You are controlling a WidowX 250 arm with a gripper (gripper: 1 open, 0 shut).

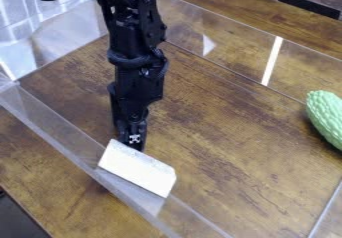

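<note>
My black gripper (pixel 130 132) reaches down to the wooden floor in the middle left of the camera view, its tips low, just behind a white block (pixel 136 168). The block lies tilted at the lower front, by a clear plastic wall. The fingertips are dark and small; whether anything is between them is hard to see.
A pale green object (pixel 325 116), long and bumpy like a bitter melon, lies at the right edge. Clear walls (pixel 40 122) border the wooden floor (pixel 227 132), which is mostly bare at the centre and right. A white strip (pixel 273 60) is at the back right.
</note>
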